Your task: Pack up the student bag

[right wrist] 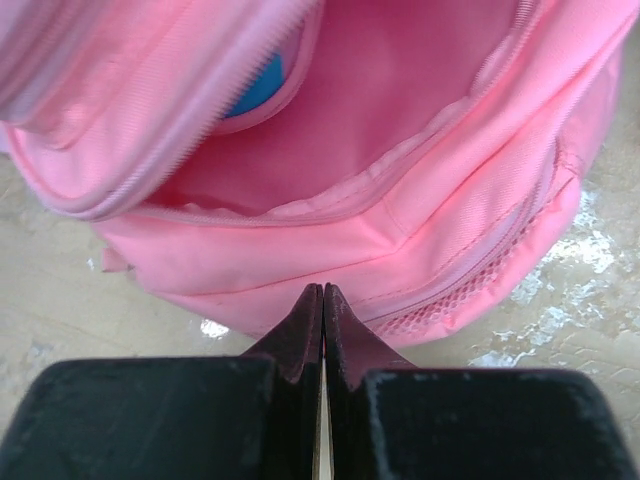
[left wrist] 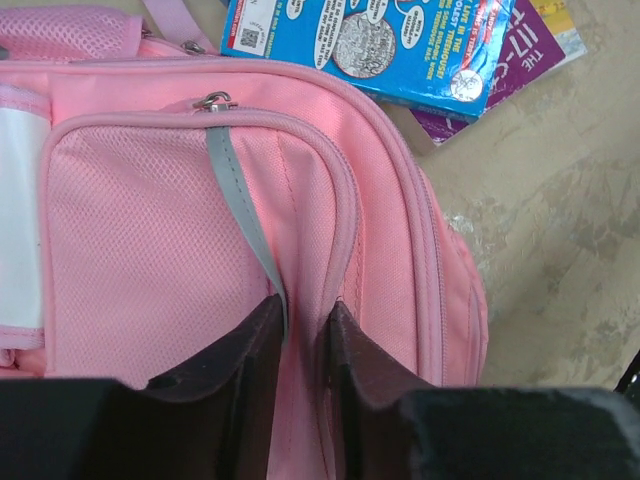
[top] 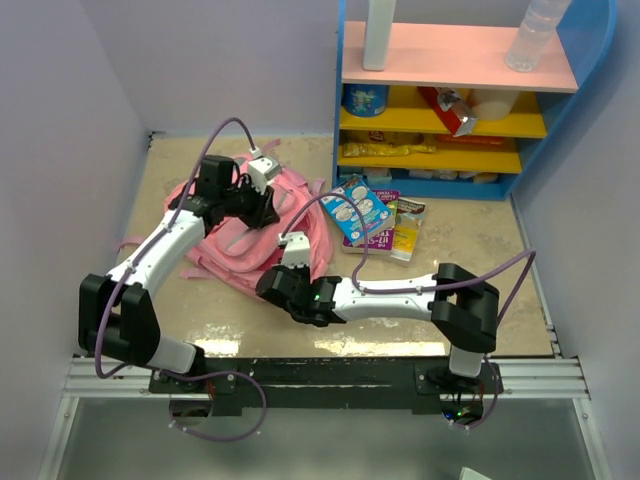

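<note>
The pink student bag (top: 302,258) lies on the floor at left centre, partly under both arms. In the left wrist view, its mesh front panel (left wrist: 150,220) and grey strip face up. My left gripper stands partly open at the panel's edge, with a pink fold between its parted fingers. In the right wrist view, the bag's main compartment (right wrist: 400,100) gapes under the raised flap (right wrist: 190,90), and a bit of something blue shows inside. My right gripper is shut before the bag's lower edge, nothing visible between its fingers.
A blue book (top: 360,210), a purple book (top: 384,238) and a yellow packet (top: 408,230) lie right of the bag. Behind stands a blue shelf (top: 338,100) with several items and a bottle (top: 535,35). The floor at right is otherwise clear.
</note>
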